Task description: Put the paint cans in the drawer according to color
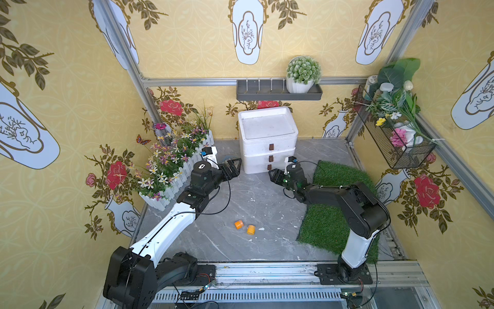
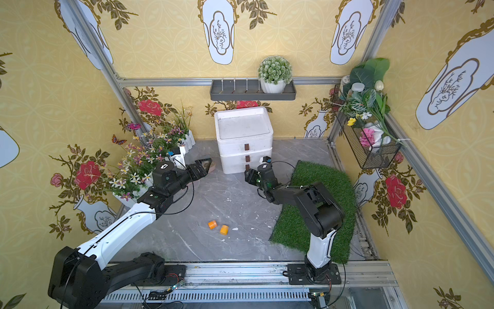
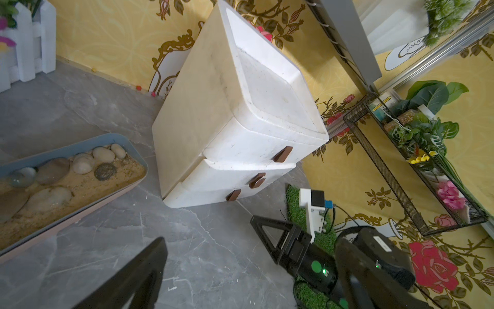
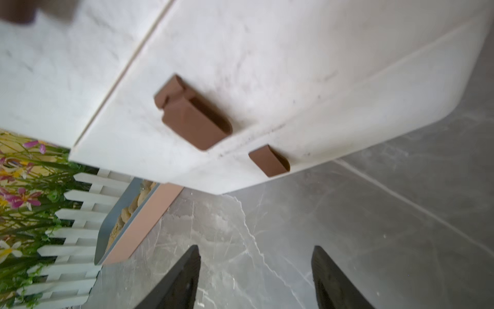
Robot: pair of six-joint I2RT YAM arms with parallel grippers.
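Observation:
Two orange paint cans [image 1: 250, 229] lie close together on the grey tabletop, near its front. At the back stands the white drawer unit [image 2: 244, 135], its stacked drawers closed or nearly so, with brown pull tabs [image 4: 198, 123] on the front. My left gripper [image 1: 234, 168] is open in front of the unit's left side, empty and apart from it. My right gripper, also open and empty, is low before the unit's front, close to the lower tabs. The cans appear in neither wrist view.
A tray of sand and stones [image 3: 67, 180] lies left of the unit. White-fenced flowers [image 1: 177, 162] line the left edge, and artificial grass [image 1: 329, 221] covers the right side. A wire basket [image 1: 396, 136] hangs on the right wall. The middle of the table is clear.

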